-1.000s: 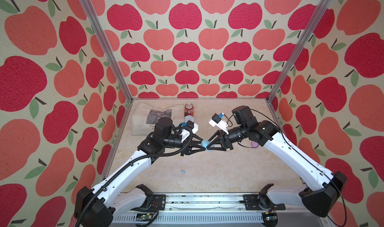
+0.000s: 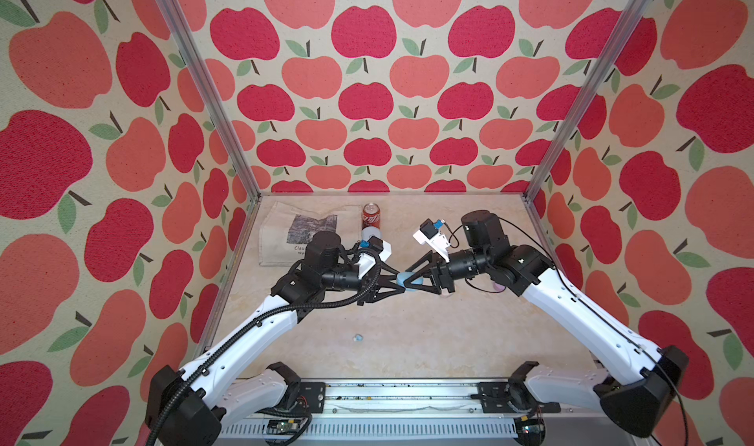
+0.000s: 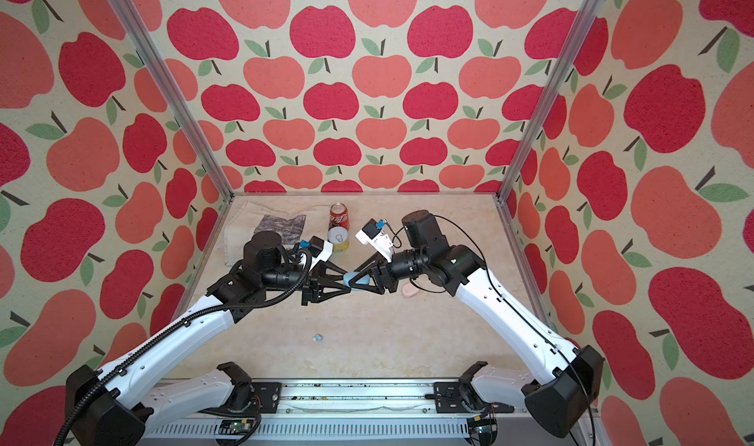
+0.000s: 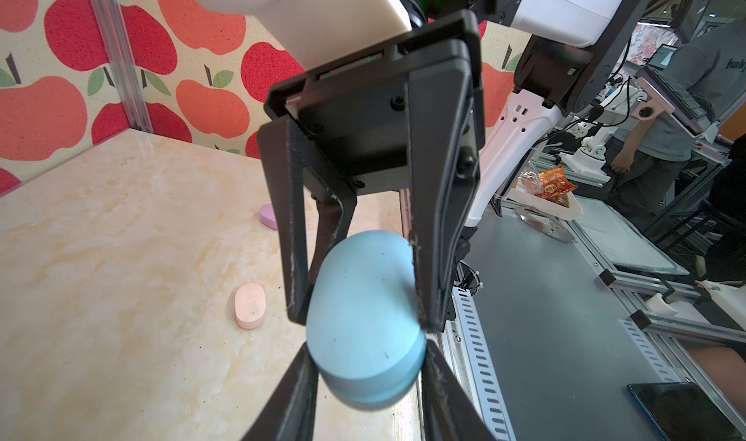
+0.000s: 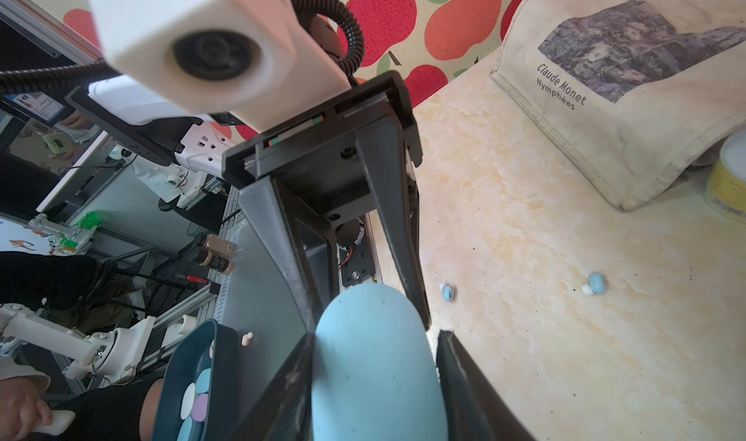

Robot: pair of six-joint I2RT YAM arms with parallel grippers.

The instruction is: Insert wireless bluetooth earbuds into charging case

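Note:
A light blue charging case (image 4: 365, 309) is held up over the table's middle, between my two grippers. My left gripper (image 2: 392, 285) has its fingers on it from the left, my right gripper (image 2: 420, 282) from the right; in both wrist views it fills the space between the fingertips, its lid apparently closed. Two small blue earbuds (image 5: 596, 283) with white tips lie apart on the tabletop in the right wrist view.
A cloth bag (image 2: 292, 234) lies at the back left, beside a red can (image 2: 370, 218) and a yellow can (image 3: 338, 240). A pink case (image 4: 250, 305) and a purple one (image 4: 268, 215) lie on the right. The front table (image 2: 424, 344) is mostly clear.
My right arm has shifted slightly downward in the top left view, with the case still between both grippers. The left arm is nearly unchanged.

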